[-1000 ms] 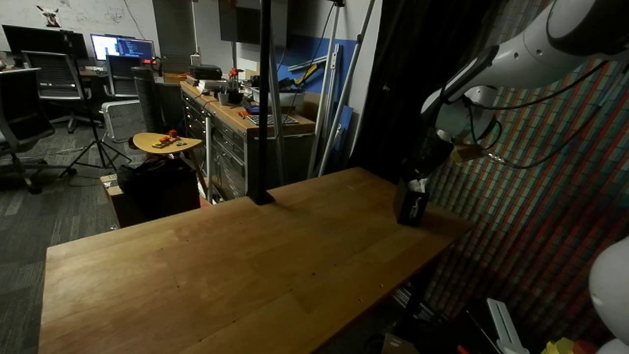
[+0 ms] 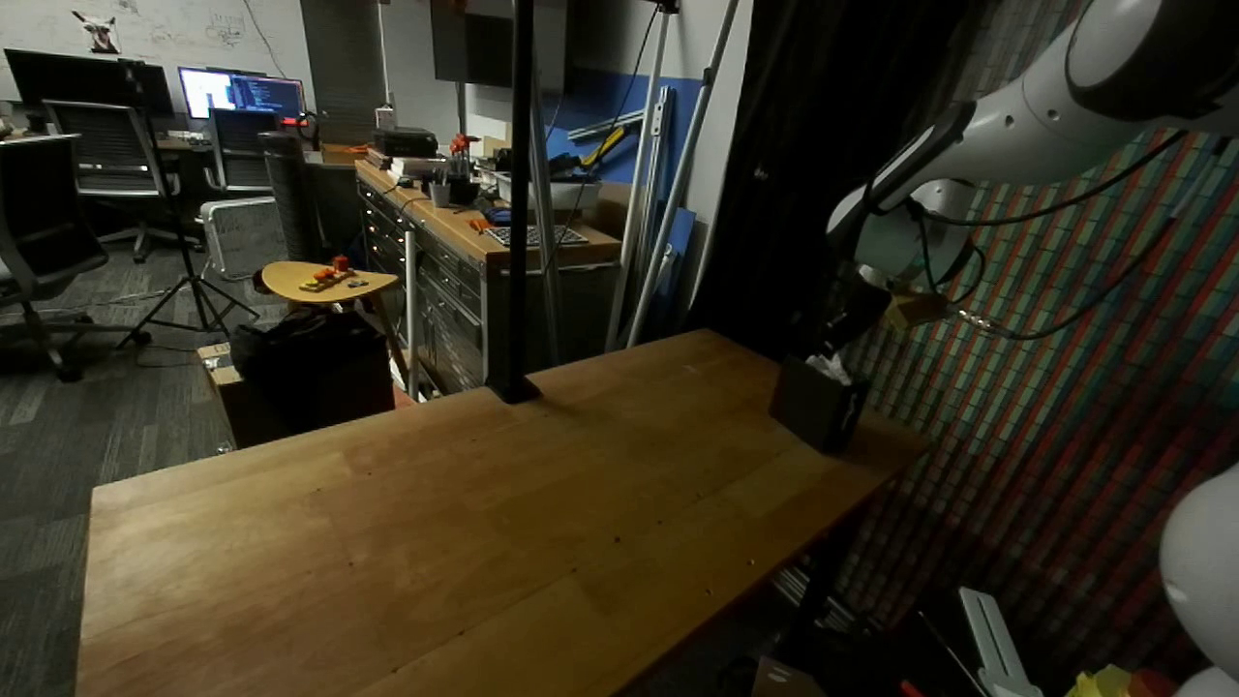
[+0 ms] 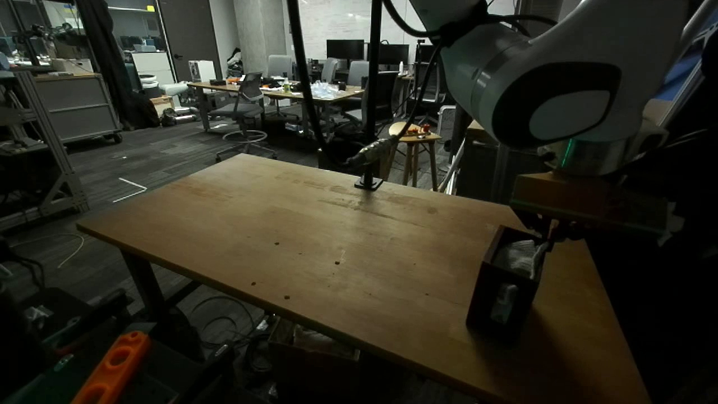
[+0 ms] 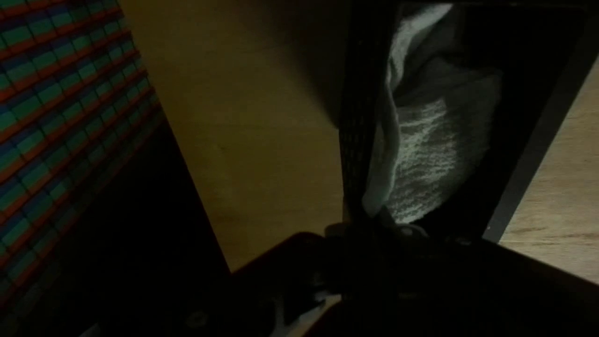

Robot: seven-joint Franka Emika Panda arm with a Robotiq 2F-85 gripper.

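A black open-topped box is at the table's far right end in exterior view 1, with crumpled whitish cloth inside. Its near end bears a pale marking in exterior view 2. My gripper is shut on the cloth at the box's rim. In the wrist view the grey-white cloth lies along one wall of the box, right up to the fingertips. Darkness hides most of the fingers. I cannot tell whether the box's base fully touches the wood.
The wooden table is bare apart from the box. A black post rises at its back edge. Close to the box, the table ends near a brick-patterned curtain. Arm cables hang beside the wrist.
My arm has moved only a little.
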